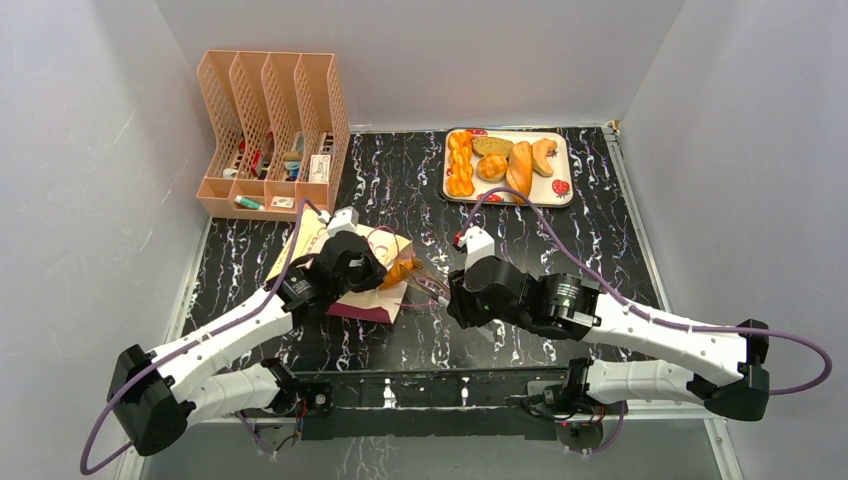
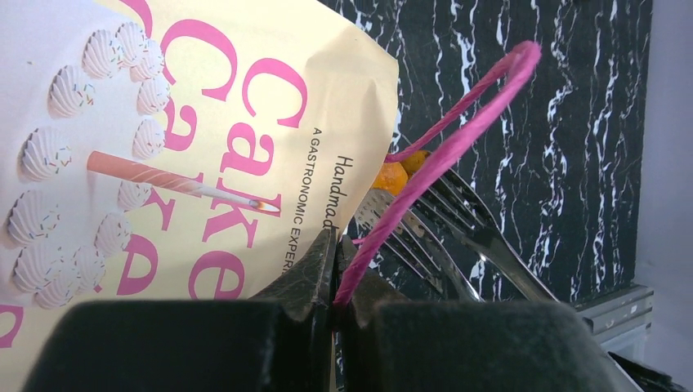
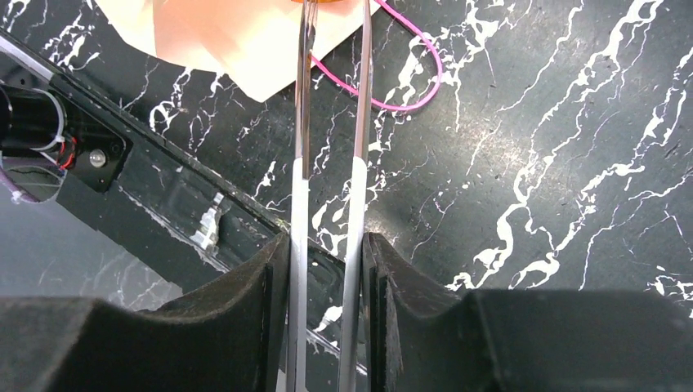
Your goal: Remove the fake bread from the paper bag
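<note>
The cream paper bag (image 1: pixel 372 300) with pink print lies tilted on the left of the table, its mouth facing right. My left gripper is shut on the bag's mouth edge, and a pink cord handle (image 2: pixel 409 196) passes across it. An orange-brown fake bread (image 1: pixel 398 273) shows at the mouth; in the left wrist view its other part is behind the paper. Metal tongs (image 3: pixel 360 155) reach it with their fork-like ends, seemingly on either side of it. My right gripper is shut on the tongs' white handles, right of the bag.
A tray (image 1: pixel 553 199) with several fake breads stands at the back right. A salmon-coloured divided rack (image 1: pixel 266 212) holding small items is behind the bag. Between the tray and the right arm the black marbled table (image 1: pixel 600 250) is clear.
</note>
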